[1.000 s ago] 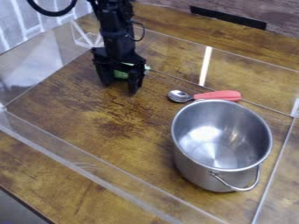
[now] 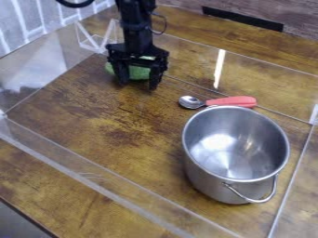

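Note:
My black gripper (image 2: 137,74) is low at the back left of the wooden surface, its fingers open around or just over a green object (image 2: 117,69). The green object is partly hidden behind the gripper, and I cannot tell whether the fingers touch it. A spoon with a red handle (image 2: 230,100) lies to the right, its metal bowl pointing left. A large steel pot (image 2: 233,149) stands at the front right.
Clear low walls surround the wooden work area (image 2: 99,149). The middle and front left of the surface are free. A dark strip runs along the back right edge.
My gripper has shifted slightly rightward and up in the view, and more of the green object shows at its left. The spoon and pot have not moved.

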